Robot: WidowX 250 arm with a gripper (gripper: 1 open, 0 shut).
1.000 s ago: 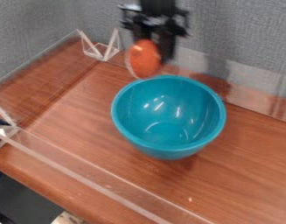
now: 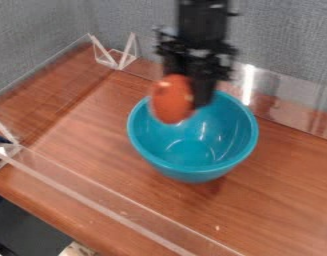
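My black gripper [image 2: 187, 78] hangs over a turquoise bowl [image 2: 193, 152], shut on a round orange object [image 2: 171, 100], which is blurred. The object is low over the back-left part of the bowl, hiding some of its rim; whether it touches the bowl cannot be told. The bowl's front interior looks empty.
The wooden surface [image 2: 86, 200] is mostly clear around the bowl. A white wire-like frame stands at the back left by the grey walls, another at the left edge. A clear strip runs along the back.
The gripper and orange object have come down from high behind the bowl to low over it. The bowl looks unmoved.
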